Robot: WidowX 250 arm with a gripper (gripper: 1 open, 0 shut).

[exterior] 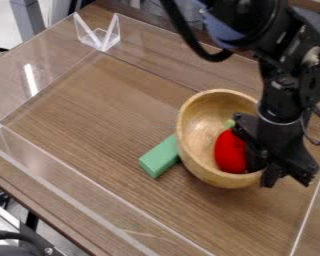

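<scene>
A tan wooden bowl (pixel 200 123) sits tilted toward the right in the middle right of the camera view. A red object (pixel 230 151) lies inside it, partly hidden by my gripper. My black gripper (pixel 264 160) is shut at the bowl's right side, apparently on its rim; the exact contact is hidden by the fingers. A green block (pixel 162 154) lies at an angle against the bowl's left side.
The wooden table (pixel 83 140) is clear on the left and front. A clear plastic holder (pixel 99 33) stands near the back left. The table's edge runs along the left.
</scene>
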